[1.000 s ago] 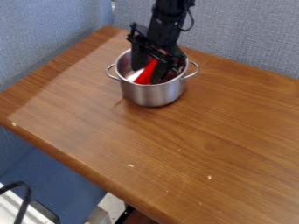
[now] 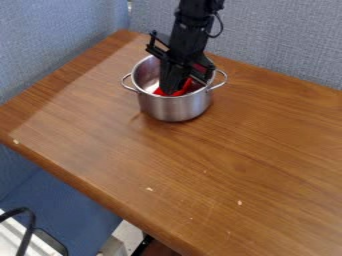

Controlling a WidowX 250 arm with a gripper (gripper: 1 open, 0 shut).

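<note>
A steel pot (image 2: 174, 106) with two side handles stands at the back of the wooden table (image 2: 227, 180). My black gripper (image 2: 175, 78) reaches down into it, its tips partly hidden inside. A red object (image 2: 179, 91) lies in the pot under and beside the gripper, showing on both sides of its tips. Whether the fingers hold anything is hidden.
Grey-blue padded walls rise behind and left of the table. The table's right and front are clear. The left edge drops to a blue floor area, with a cable and white object (image 2: 11, 236) at lower left.
Over the last second my gripper has shifted a little within the pot, and less of the red object shows at the left beneath it.
</note>
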